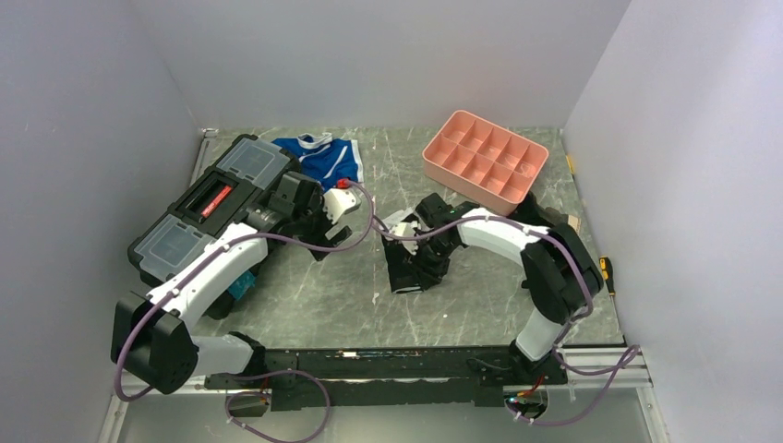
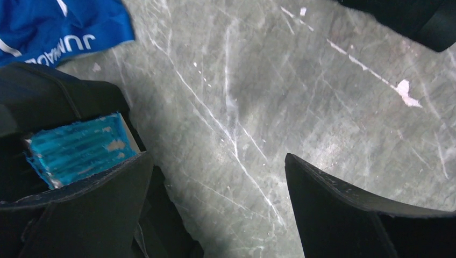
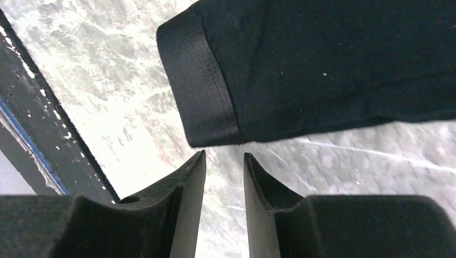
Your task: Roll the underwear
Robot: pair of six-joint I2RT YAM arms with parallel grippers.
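Folded into a long strip, the black underwear (image 1: 400,269) lies flat near the middle of the table, partly covered by my right arm from above. Its front end, with a hem band (image 3: 201,80), shows in the right wrist view. My right gripper is part open just off the corner of that end, its fingertips a small gap apart and only table between them. My left gripper (image 1: 331,242) stands open left of the cloth. In the left wrist view table and the black toolbox's edge show between its wide-spread fingers (image 2: 355,215).
A pink compartment box (image 1: 441,170) stands at the back right. The black toolbox (image 1: 189,217) fills the left side, with a blue garment (image 1: 343,166) behind it. Dark cloth lies at the right under the arm. The front middle is clear.
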